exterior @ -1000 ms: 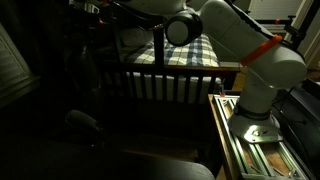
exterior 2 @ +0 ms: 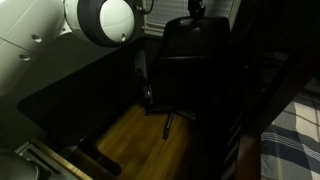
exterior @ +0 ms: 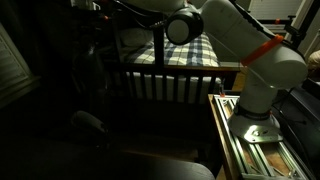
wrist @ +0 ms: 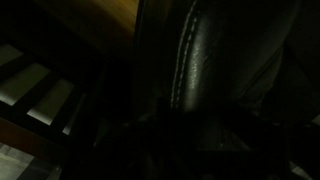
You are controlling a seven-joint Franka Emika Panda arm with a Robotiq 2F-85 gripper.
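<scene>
A black leather office chair (exterior 2: 190,65) stands with its tall backrest upright in exterior view 2. At the top of that backrest is my gripper (exterior 2: 197,12), small and dark. Pale stitching runs along the edge of the leather (wrist: 215,50) in the wrist view, and this edge reaches down to the fingers. The gripper is shut on the backrest, though its fingers are nearly lost in shadow. In exterior view 1 the chair is very dark; one armrest (exterior: 88,122) shows at the left.
A black desktop (exterior: 120,166) fills the near side. Behind the chair stands a bed with a slatted dark frame (exterior: 165,88) and plaid bedding (exterior: 200,52). Bare wooden floor (exterior 2: 140,140) shows under the chair. A window with blinds (exterior: 12,65) is at the left.
The arm and gripper at the top of the chair have shifted only very slightly, if at all. The bed and desk look the same.
</scene>
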